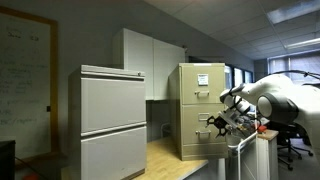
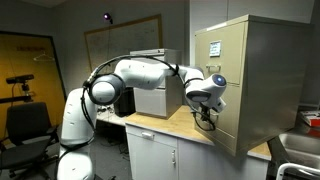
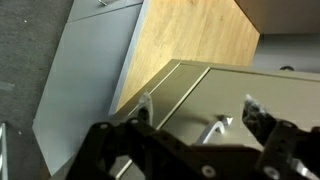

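A tan filing cabinet [image 1: 187,122] stands on the wooden counter, its drawers shut and fitted with metal handles. My gripper [image 1: 216,126] is in front of the lower part of its drawer fronts. From the other side, the gripper [image 2: 207,119] appears close to the cabinet [image 2: 237,75], partly hidden by the arm. In the wrist view the fingers stand open, with fingers [image 3: 145,105] to either side of a metal drawer handle [image 3: 213,128]. Whether either finger touches the handle cannot be told.
A grey two-drawer cabinet [image 1: 112,103] stands farther along the wooden counter [image 1: 166,160]. White wall cupboards [image 1: 139,62] hang behind. Bare counter [image 2: 183,122] lies between the two cabinets. Grey counter doors [image 2: 150,150] lie below.
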